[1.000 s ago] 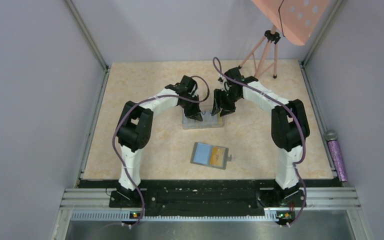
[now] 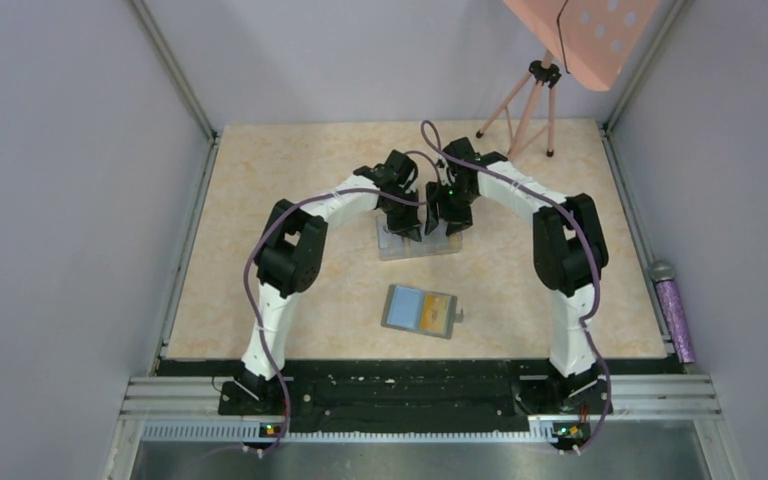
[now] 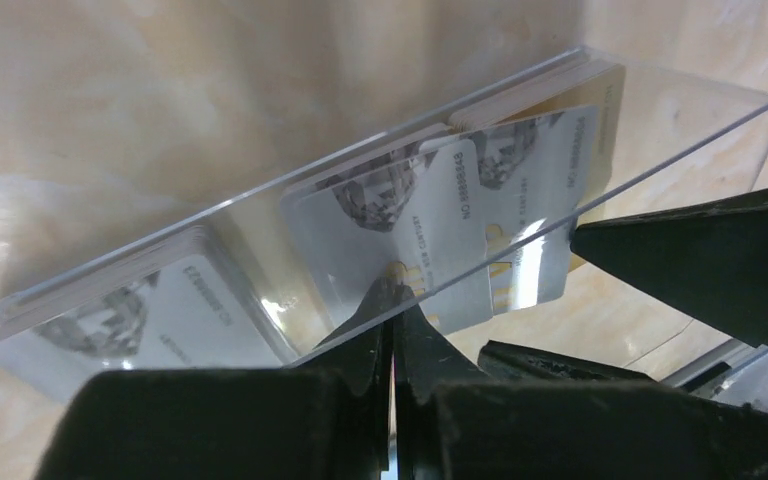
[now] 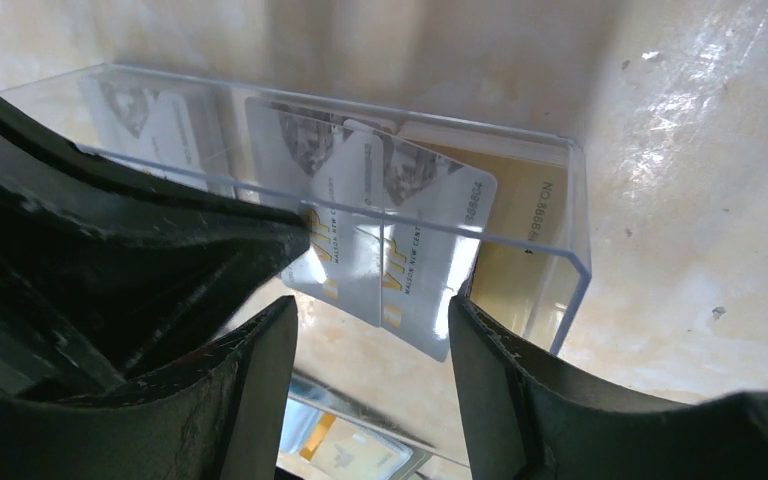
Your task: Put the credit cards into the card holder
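Note:
Silver and gold credit cards stand in a clear box (image 2: 418, 252) at the table's middle. In the right wrist view, two silver cards, the left one (image 4: 335, 265) and the right one (image 4: 430, 265), lean out over the box's front beside a gold card (image 4: 522, 215). My left gripper is shut, its tip at the left of these two cards; no card shows clearly between its fingers. My right gripper is open around the lower ends of the two cards, not closed on them. The grey card holder (image 2: 420, 332) lies flat near the table's front.
More silver cards (image 3: 165, 315) stand in the box's left part. The two grippers are very close together over the box. A tripod (image 2: 535, 100) stands at the back right. The left side of the table is clear.
The clear box and my left gripper have shifted a little to the right since about a second ago. My right gripper has moved down a little. The card holder stays in place.

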